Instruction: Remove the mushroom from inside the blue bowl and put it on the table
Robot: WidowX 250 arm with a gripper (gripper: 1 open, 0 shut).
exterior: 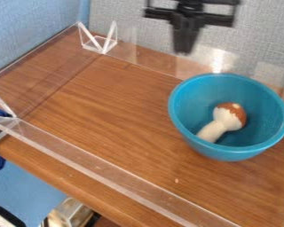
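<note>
The mushroom (223,122), with a pale stem and a brown-orange cap, lies inside the blue bowl (181,113) on the right part of the table. Its stem points toward the lower left and its cap toward the upper right. High at the top of the view, behind the bowl and to its left, is my dark gripper (184,46). It is well apart from both bowl and mushroom, blurred and partly cut off by the frame, so the state of its fingers cannot be made out.
The wooden table (103,111) is bare to the left of the bowl. Low clear walls run along its edges, with a white wire-like corner bracket (98,38) at the back left and another bracket (3,124) at the left edge.
</note>
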